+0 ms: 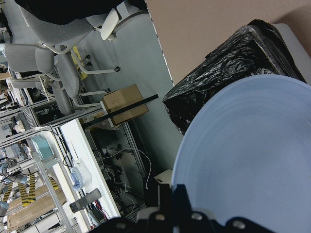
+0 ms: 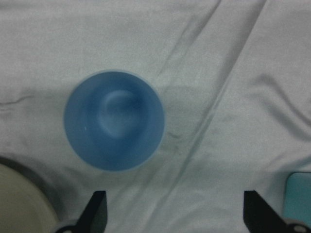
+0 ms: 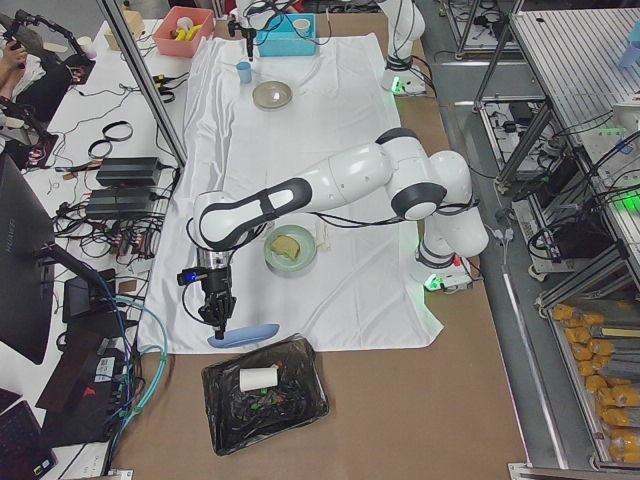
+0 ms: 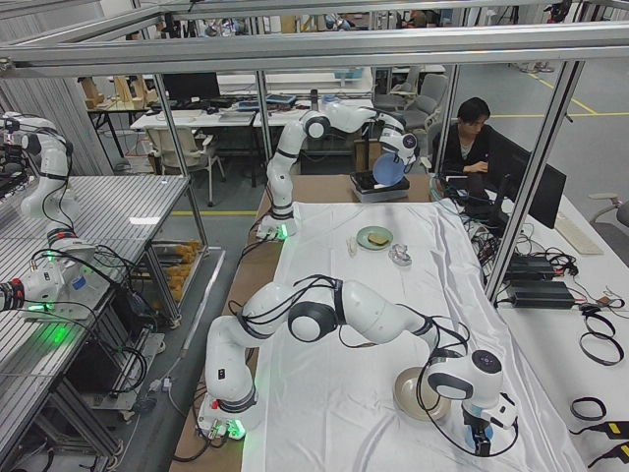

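My left gripper is shut on a blue plate by its rim; the plate is tilted, above the front edge of the white cloth beside the black-lined bin, which holds a white object. My right gripper is open above a blue cup on the cloth, next to a beige bowl. A green plate with a yellow piece sits on the cloth, and a crumpled silver object lies near it.
A turquoise tray stands at the far end near the right arm, with a red container on the side table. The middle of the cloth is largely clear. A monitor and cables line the side table.
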